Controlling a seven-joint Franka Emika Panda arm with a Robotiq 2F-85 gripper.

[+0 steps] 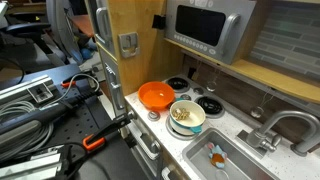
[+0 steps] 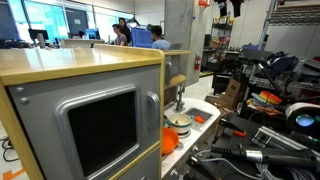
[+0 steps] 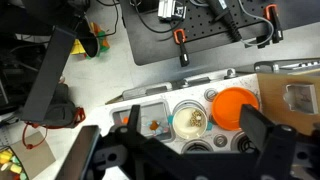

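Note:
My gripper stands open in the wrist view, its dark fingers wide apart with nothing between them. It looks down from well above the toy kitchen counter. A cream pot (image 3: pixel 189 119) with small brownish bits inside appears between the fingers, far below them. Next to it lies an orange bowl (image 3: pixel 229 104), empty as far as shows. The sink (image 3: pixel 143 112) is beside the cream pot and holds a small orange and blue item (image 1: pixel 217 156). In exterior view 1 the cream pot, with teal handles (image 1: pixel 187 113), sits on a stove burner.
Stove burners (image 1: pixel 208 106) lie behind the cream pot and the orange bowl. A faucet (image 1: pixel 275 128) rises by the sink, and a microwave (image 1: pixel 208 25) hangs above the counter. A black table (image 1: pixel 75 140) with clamps and cables stands in front. An open cabinet door (image 1: pixel 125 45) borders the left side.

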